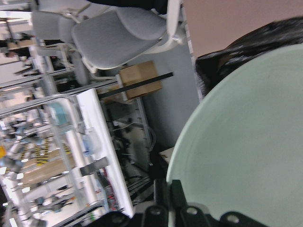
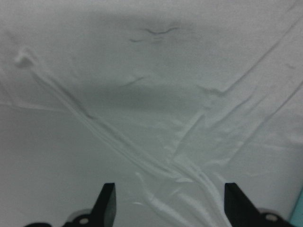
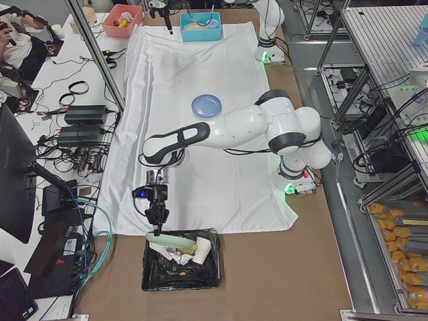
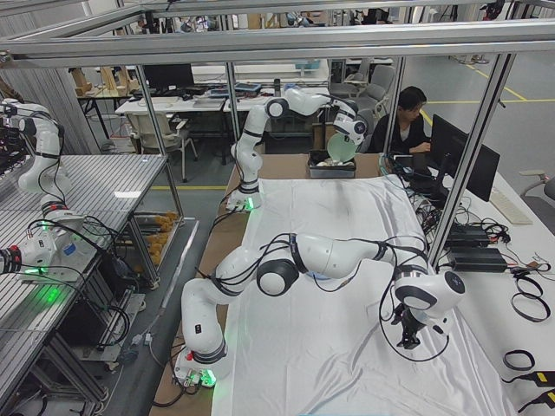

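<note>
My left gripper [image 3: 158, 224] is shut on the rim of a pale green plate [image 1: 236, 132], which stands tilted over a black bin [image 3: 180, 281] in the camera left view; the camera right view shows its round face [image 4: 342, 147]. The bin holds crumpled foil and white items. My right gripper is open, hanging over the white cloth with nothing between its fingers.
A blue plate [image 3: 206, 105] lies mid-cloth. A blue container [image 3: 200, 33] and a red container [image 3: 124, 21] stand at the far end. Much of the cloth is clear. A monitor and cables line the side desk.
</note>
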